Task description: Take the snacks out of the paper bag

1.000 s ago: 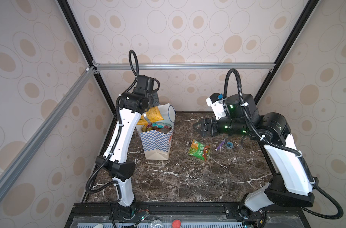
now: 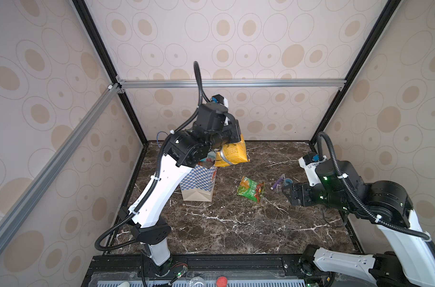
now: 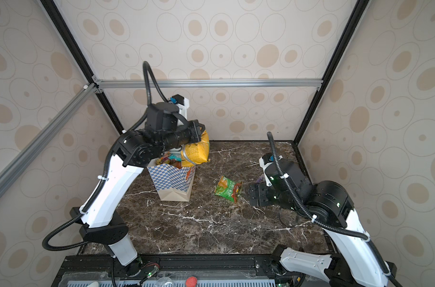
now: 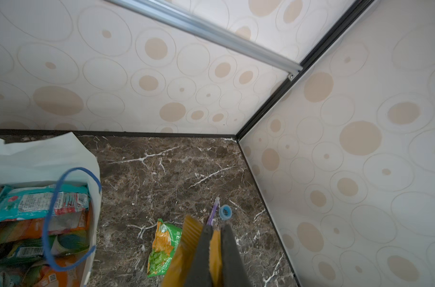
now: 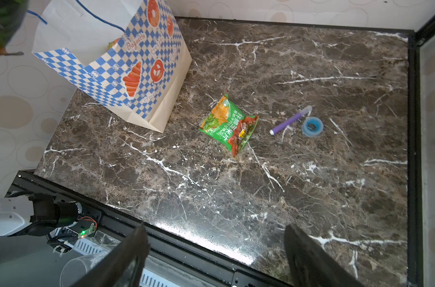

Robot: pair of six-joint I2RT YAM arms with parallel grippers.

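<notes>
A yellow snack pack [image 2: 232,154] hangs in the air, just right of and above the paper bag's mouth. My left gripper is shut on this pack. The blue-and-white checked paper bag [image 3: 173,184] stands upright at the left, with more snack packets [image 4: 40,229] inside it. On the table to its right lies a green and orange snack packet [image 5: 229,125]. My right gripper hovers over the right part of the table, its fingers wide apart and empty.
A purple pen [image 5: 291,119] and a blue tape roll [image 5: 312,126] lie right of the green packet. The bag's blue handle [image 4: 50,215] stands up beside the held pack. Bare marble table [image 5: 217,191] spreads across the front and middle.
My left gripper has risen from over the bag and swung right, carrying the yellow pack clear of the mouth. My right arm has drawn back to the right and lower. The bag stays put.
</notes>
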